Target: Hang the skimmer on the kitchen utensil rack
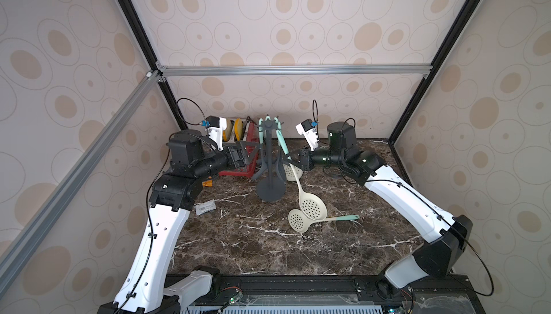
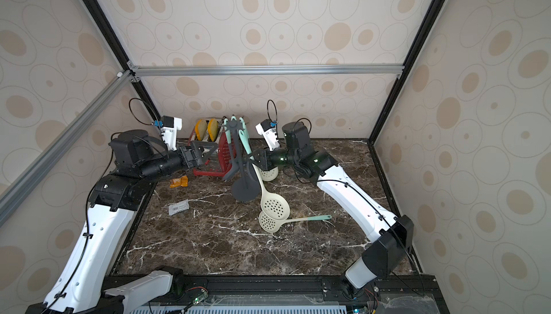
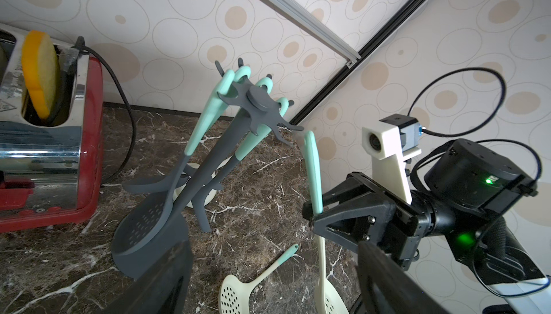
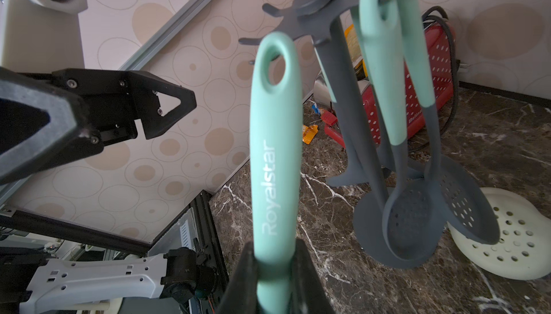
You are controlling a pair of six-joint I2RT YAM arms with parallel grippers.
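Observation:
The dark grey utensil rack (image 1: pixel 270 186) holds several mint-handled grey utensils. My right gripper (image 1: pixel 289 161) is shut on the mint handle (image 4: pixel 275 187) of the white skimmer (image 1: pixel 311 205), whose head hangs below. The handle's holed top stands beside the rack's hooks (image 3: pixel 252 101), seen in the left wrist view; whether it touches one is unclear. My left gripper (image 1: pixel 249 150) is open at the left of the rack, empty.
A second skimmer (image 1: pixel 298 220) lies at front centre, another white perforated head (image 4: pixel 499 233) behind the rack. A red toaster (image 3: pixel 86 159), orange item (image 2: pixel 178 182) and small packet (image 1: pixel 205 207) are at left. The front counter is mostly clear.

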